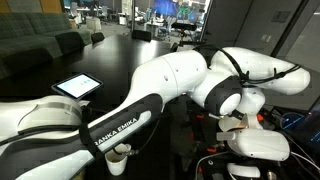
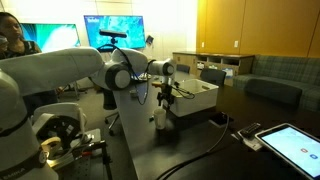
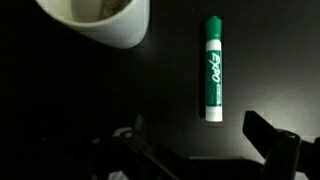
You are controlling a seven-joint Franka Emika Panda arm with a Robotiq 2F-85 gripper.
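In the wrist view, a green-and-white Expo marker [image 3: 214,72] lies on the dark table, its green cap away from the gripper. My gripper stands open behind the marker's lower end, with nothing between its fingers. A white cup [image 3: 118,24] stands left of the marker, cut off by the top edge. Exterior view 1 shows the cup [image 1: 117,160] partly behind my arm, and the gripper is out of sight there. In exterior view 2 the cup [image 2: 160,118] stands upright, with the gripper too small and dark to make out clearly behind it.
A white open box [image 2: 203,97] stands near the arm's far end. A tablet [image 2: 293,146] lies on the table, with a black cable [image 2: 205,152] running across the tabletop. Chairs line the table's far side.
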